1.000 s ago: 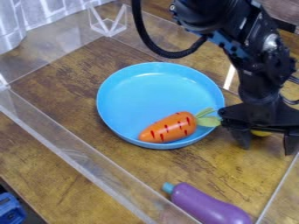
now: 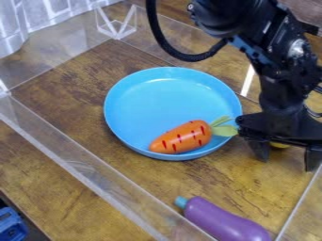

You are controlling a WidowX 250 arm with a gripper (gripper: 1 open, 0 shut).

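Note:
My black gripper (image 2: 278, 139) is low at the right of the view, its fingers spread open around or just over a small yellow object (image 2: 280, 145) that is mostly hidden by them. To its left, a toy carrot (image 2: 180, 138) with green leaves lies on a round blue plate (image 2: 149, 99). A purple toy eggplant (image 2: 224, 219) lies on the wooden surface at the bottom.
Clear plastic walls (image 2: 113, 184) border the wooden work area. A blue object (image 2: 9, 224) sits outside at the lower left. Bare wood shows left of the plate and below the gripper.

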